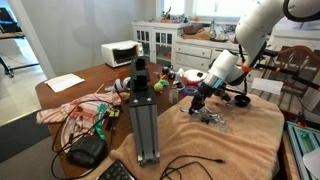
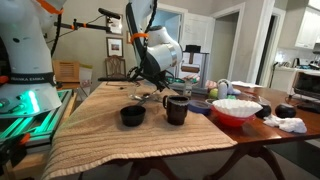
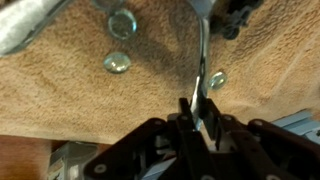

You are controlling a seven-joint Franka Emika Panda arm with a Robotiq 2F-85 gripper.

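Note:
A thin silver metal utensil (image 3: 204,55) runs down the wrist view, its lower end between the black fingers of my gripper. The gripper is shut on it; which kind of utensil it is I cannot tell. In exterior view 1 my gripper (image 1: 197,100) is low over the tan cloth, by a cluster of shiny metal pieces (image 1: 208,117). Other things lie on the cloth in the wrist view, among them round clear glass beads (image 3: 117,62) and a long metal piece (image 3: 22,22) at the upper left.
A black mug (image 2: 178,109) and a dark bowl (image 2: 133,116) stand on the cloth near the arm. Beyond them is a red bowl (image 2: 235,116). A tall dark grey post (image 1: 144,125) rises left of the work area. The front right cloth (image 1: 235,155) is mostly clear.

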